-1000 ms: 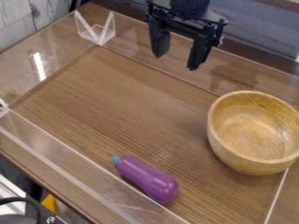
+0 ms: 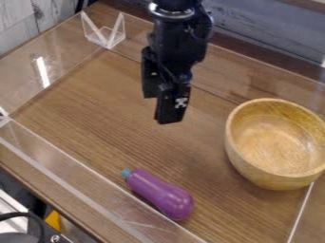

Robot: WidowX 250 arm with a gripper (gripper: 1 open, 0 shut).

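Observation:
The black gripper (image 2: 165, 90) hangs over the middle of the wooden table, open, its fingers pointing down. Below it, near the front, a purple eggplant (image 2: 158, 193) lies on its side with its teal stem toward the upper left. A yellow-tan bowl (image 2: 273, 152) stands on the right, to the lower right of the gripper.
A clear V-shaped plastic stand (image 2: 105, 33) stands at the back left. The table's left side and centre are otherwise bare. A dark object with a yellow part (image 2: 23, 228) sits at the lower left corner, beyond the table edge.
The gripper has come down and toward the front from the back of the table, closer to the eggplant. The eggplant and bowl have not moved.

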